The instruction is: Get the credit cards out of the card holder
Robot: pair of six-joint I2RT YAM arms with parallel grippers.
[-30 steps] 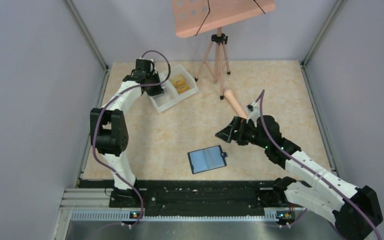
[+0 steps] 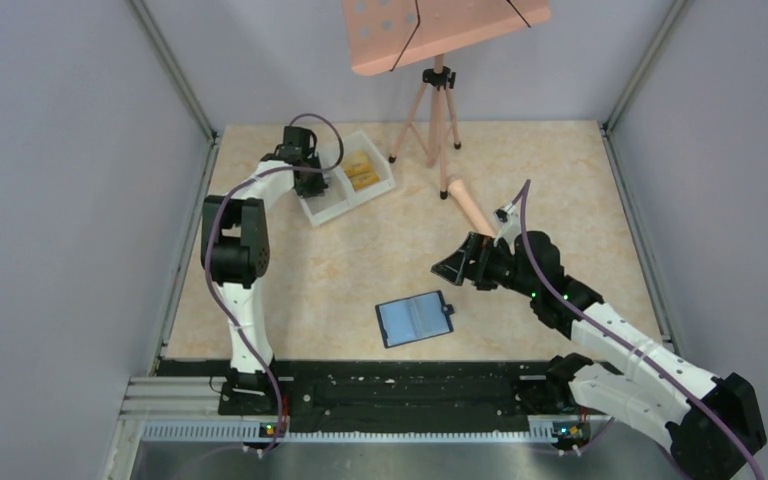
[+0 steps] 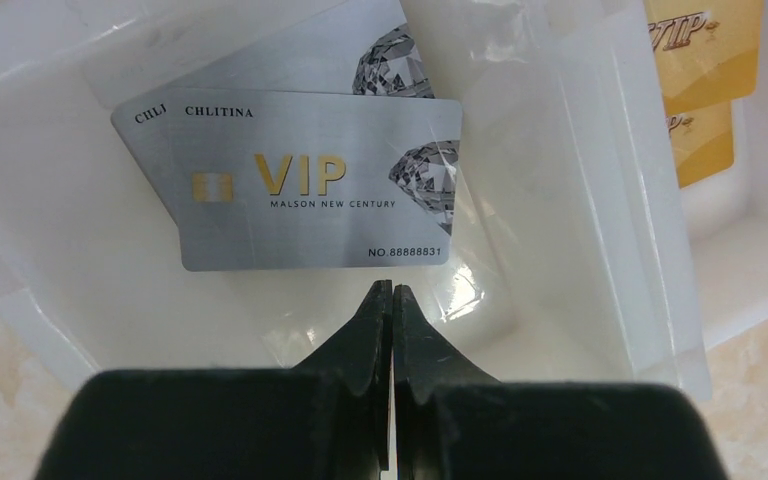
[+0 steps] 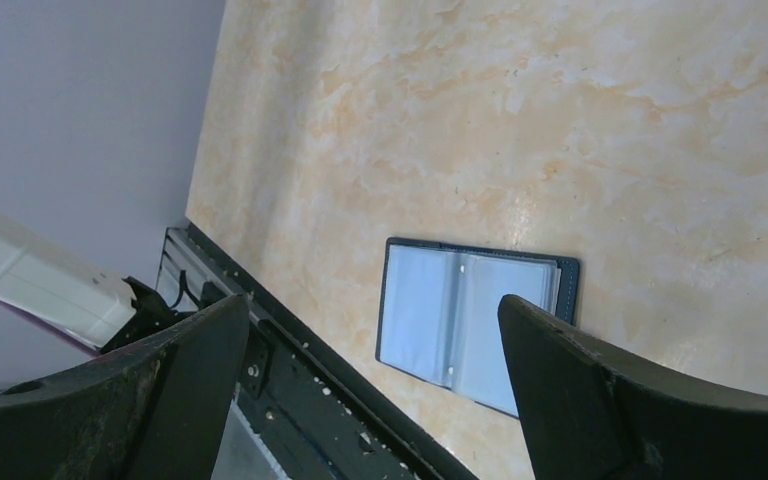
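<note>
Two silver VIP cards [image 3: 320, 180] lie overlapping in the left compartment of a white two-part box [image 2: 332, 213]. Gold cards [image 3: 705, 55] rest in the box's other compartment. Over the silver cards' compartment, my left gripper is shut, its tips just short of the top card's lower edge in the left wrist view; nothing shows between them. The card holder [image 2: 415, 318], dark-edged with clear bluish pockets, lies open and flat near the table's front edge. Above and behind it, my right gripper stands open and empty.
A pink tripod [image 2: 437, 120] with a large pink panel stands at the back, one foot close to the box. Walls enclose both sides of the table. Bare table [image 2: 330, 270] lies between box and card holder.
The left gripper has moved slightly right and toward the front over the box, its arm shifting right as well. The right arm and card holder look still.
</note>
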